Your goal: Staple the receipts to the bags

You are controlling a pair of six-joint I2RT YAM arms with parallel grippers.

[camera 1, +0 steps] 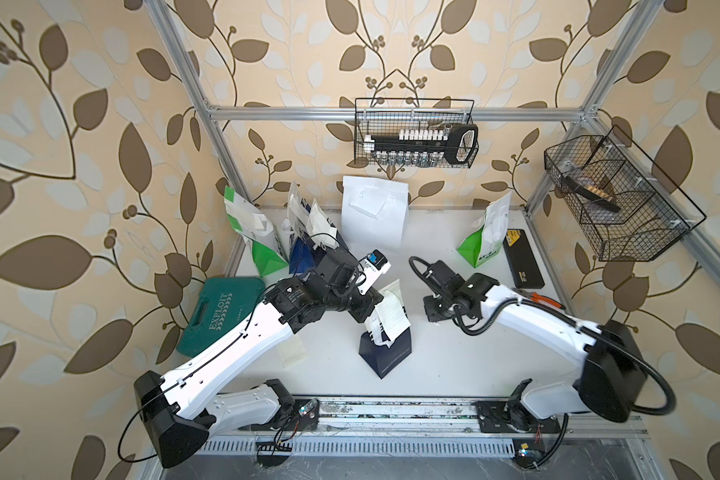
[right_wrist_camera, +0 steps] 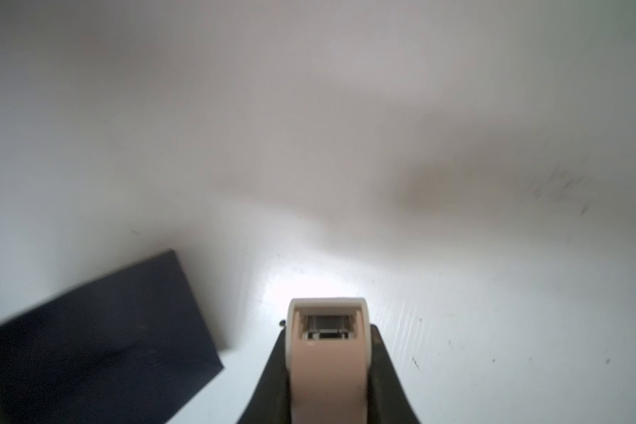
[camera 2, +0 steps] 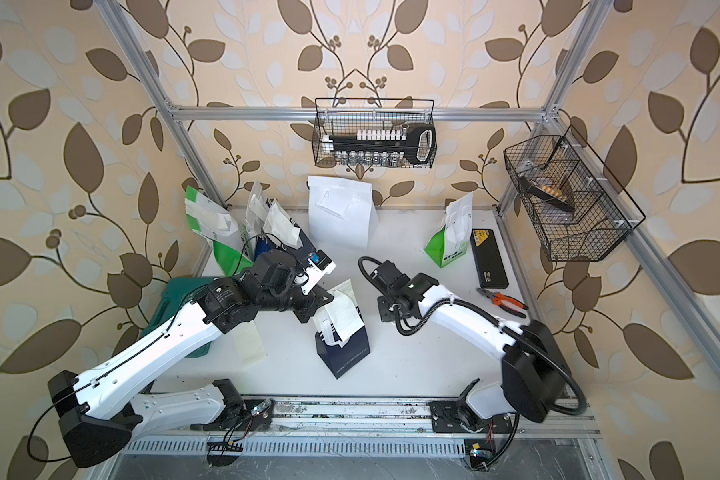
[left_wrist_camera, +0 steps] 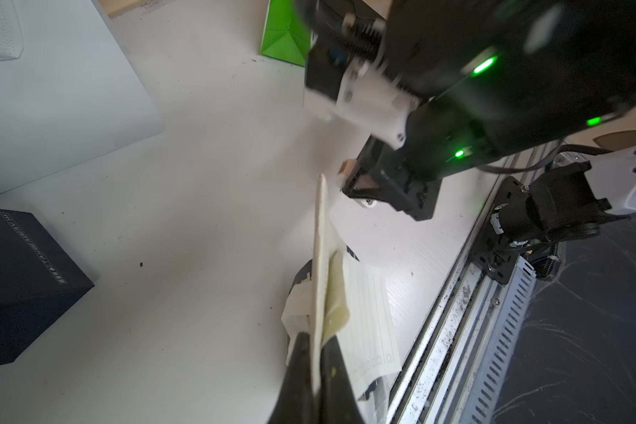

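Observation:
A dark navy bag (camera 1: 384,356) stands front centre, a white receipt (camera 1: 388,320) over its top. My left gripper is shut on the pale folded top, gripping it upright from the left. My right gripper hovers just right of that bag, holding a pink stapler (right_wrist_camera: 328,378) between its fingers; this wrist view is blurred, with the bag's dark corner at lower left.
Green-white bags (camera 1: 260,248) and navy bags crowd the back left, a white bag (camera 1: 374,212) the back middle, another green bag (camera 1: 480,240) the back right. A teal case (camera 1: 216,320) lies left; a black box (camera 1: 524,260) and orange pliers (camera 2: 504,302) right.

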